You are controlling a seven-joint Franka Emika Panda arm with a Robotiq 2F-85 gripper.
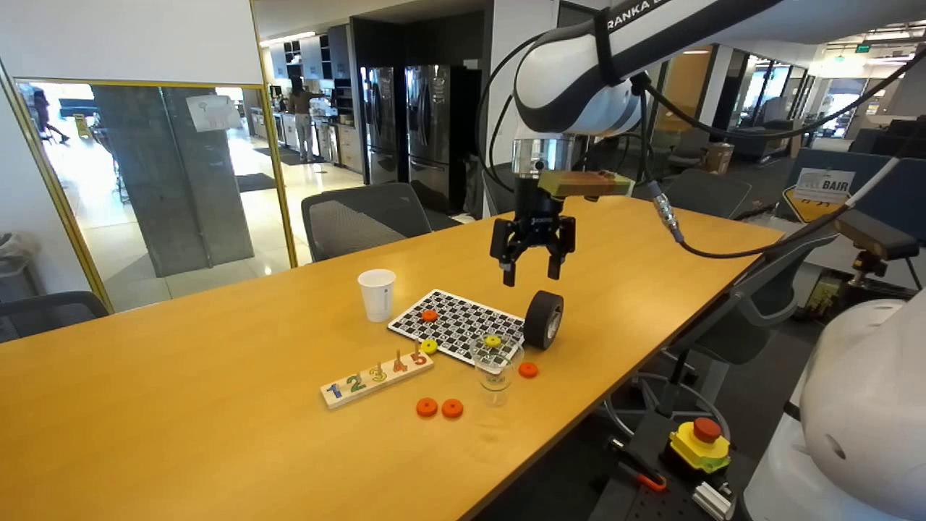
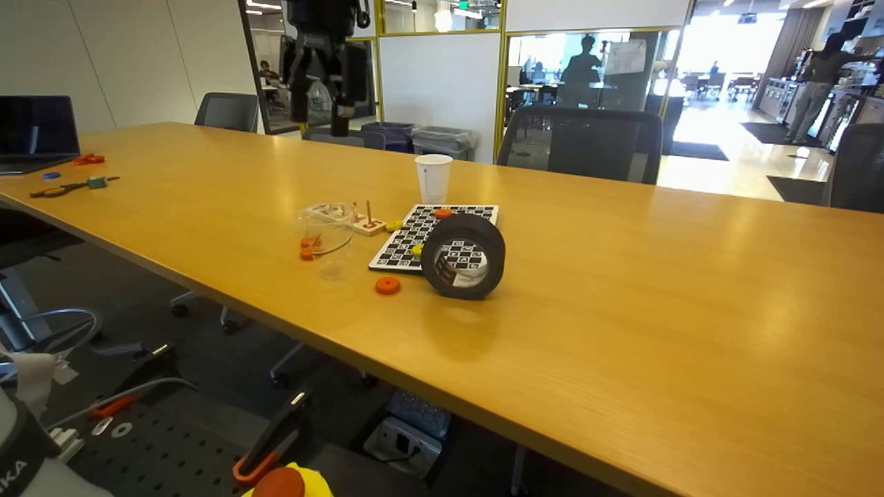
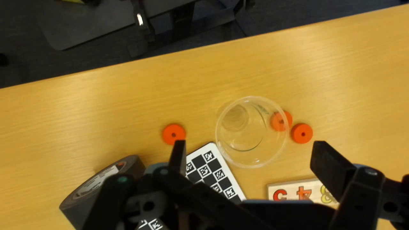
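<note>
My gripper (image 1: pixel 531 276) is open and hangs in the air above the table, nothing between its fingers; in exterior view 2 the gripper (image 2: pixel 321 120) shows high over the table. Below it in the wrist view stands a clear cup (image 3: pixel 251 132), with one orange ring (image 3: pixel 281 121) seen through its wall and another orange ring (image 3: pixel 301 133) just beside it. A third orange ring (image 3: pixel 173 134) lies apart, near the checkered board (image 3: pixel 210 172). The numbered peg board (image 1: pixel 377 379) lies near the checkered board. A black tape roll (image 2: pixel 463 257) stands on edge at the board's corner.
A white paper cup (image 1: pixel 377 294) stands behind the peg board. Yellow rings (image 1: pixel 429 346) lie at and on the checkered board. A laptop (image 2: pixel 37 132) and pliers (image 2: pixel 62 190) sit at the table's far end. Wide areas of table are bare.
</note>
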